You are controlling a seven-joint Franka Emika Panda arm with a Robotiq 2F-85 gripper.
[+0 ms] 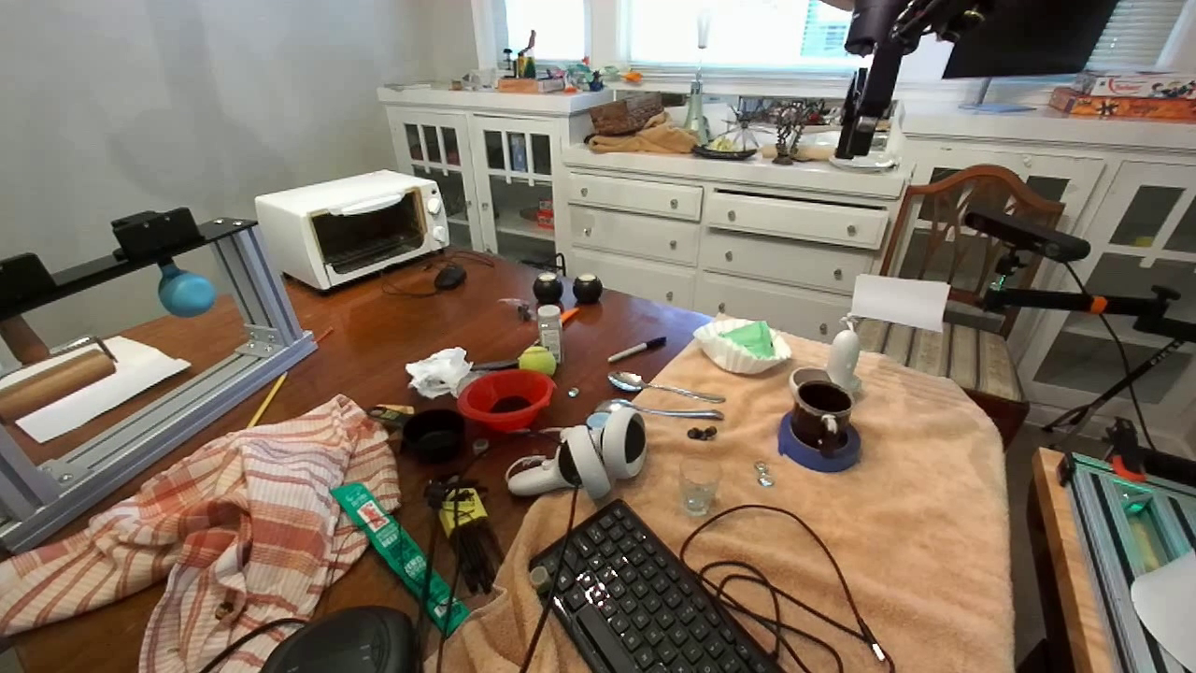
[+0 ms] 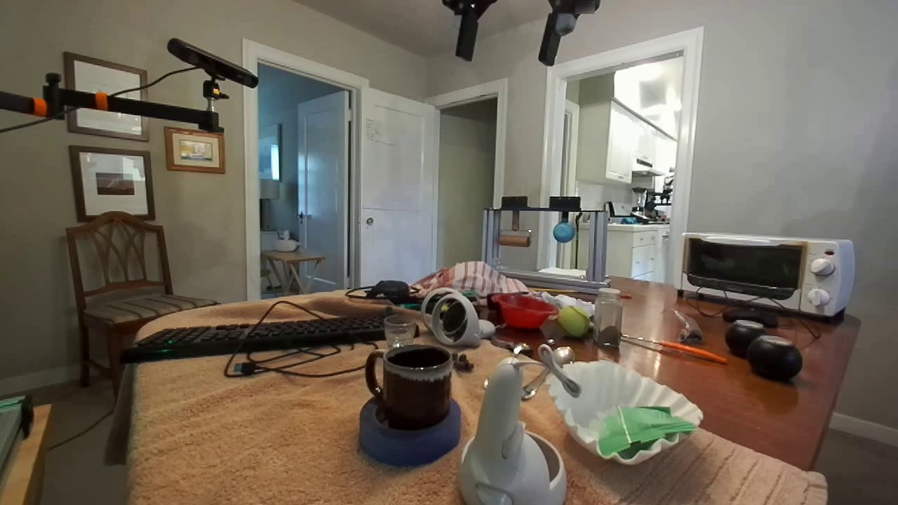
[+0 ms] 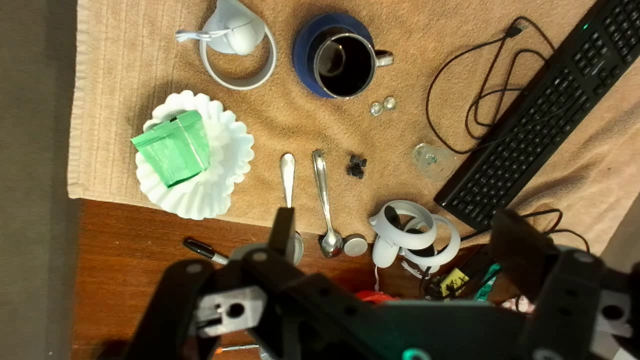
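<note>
High above the table, my gripper (image 2: pixel 508 52) hangs open, its two fingers wide apart with nothing between them. In the wrist view its dark fingers (image 3: pixel 280 233) frame the lower part of the picture. Far below on the tan towel (image 3: pixel 384 138), a dark brown mug (image 3: pixel 345 65) stands upright on a round blue base (image 3: pixel 304 57). A white fluted bowl (image 3: pixel 231 147) holds green packets (image 3: pixel 177 149). Two spoons (image 3: pixel 322 186) lie side by side across the towel's edge. A small clear glass (image 3: pixel 433 161) stands near the black keyboard (image 3: pixel 540 114). The gripper touches none of these.
White VR controllers (image 1: pixel 589 454), a red bowl (image 1: pixel 482 417) and a tennis ball (image 1: pixel 538 359) crowd the table's middle. A white toaster oven (image 1: pixel 353 230) and a metal frame (image 1: pixel 185 398) stand farther off. Loose cable (image 1: pixel 785 594) loops over the towel beside the keyboard.
</note>
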